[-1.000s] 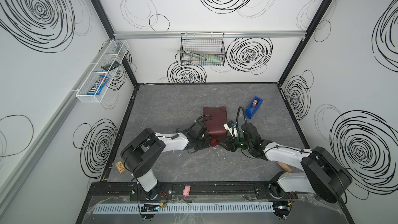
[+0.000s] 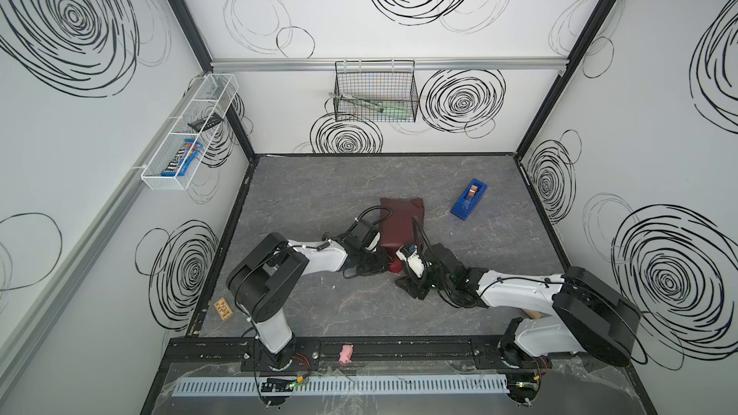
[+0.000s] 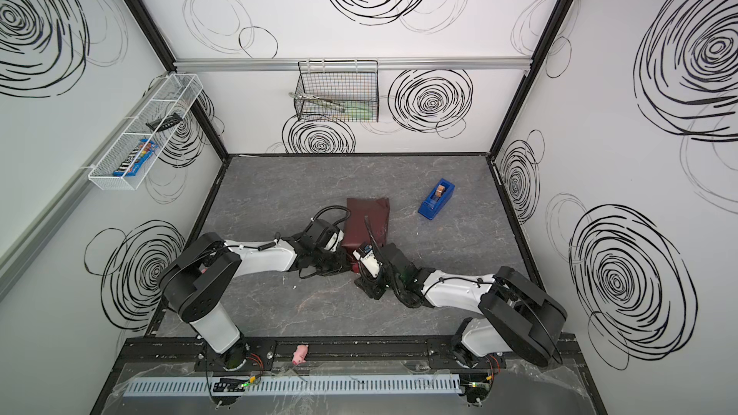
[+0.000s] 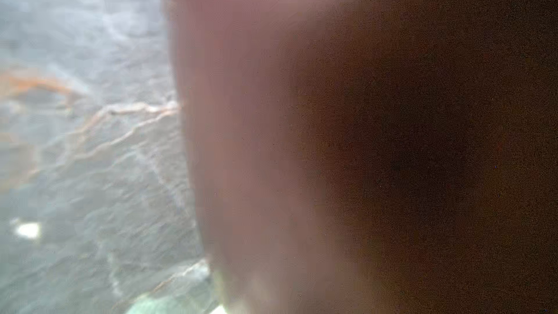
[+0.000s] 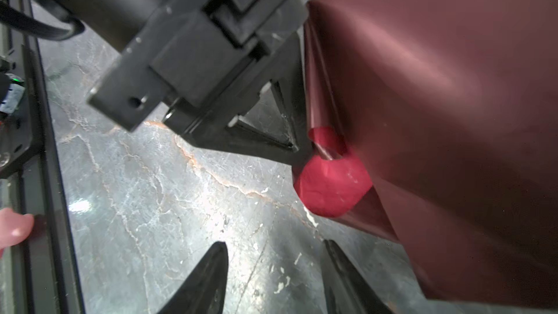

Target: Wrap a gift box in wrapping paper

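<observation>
The gift box in dark maroon wrapping paper (image 2: pixel 401 219) lies mid-table, its near end folded, with a bright red patch (image 5: pixel 331 183) showing in the right wrist view. My left gripper (image 2: pixel 383 261) is pressed at that end, shut on the paper; its own wrist view is mostly blurred maroon. My right gripper stands open just in front of the folded end, bare table between its fingertips.
A blue tape dispenser (image 2: pixel 468 198) lies at the back right. A small pink figure (image 2: pixel 346 353) sits on the front rail. Wire baskets hang on the back and left walls. The table's back left is clear.
My right gripper has moved left toward the box's near end and turned. The box has shifted slightly right; the left arm has moved a little.
</observation>
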